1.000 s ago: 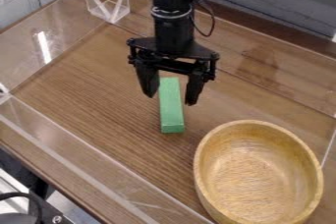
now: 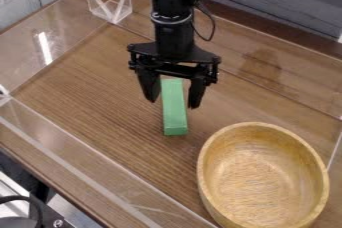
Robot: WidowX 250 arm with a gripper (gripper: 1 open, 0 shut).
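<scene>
My black gripper (image 2: 174,82) hangs over the middle of the wooden table, its two fingers spread open, one to either side of the upper end of a green block (image 2: 174,116). The block lies lengthwise, pointing toward the front of the table. Whether either finger touches it cannot be told from this view.
A large cream bowl (image 2: 262,213) takes up the front right of the table. A clear angular object (image 2: 110,4) stands at the back left. A black cable (image 2: 27,202) is at the lower left edge. The left side of the table is otherwise clear.
The gripper and arm have shifted very slightly over the last second, staying around the upper end of the green block. The block and bowl look unmoved.
</scene>
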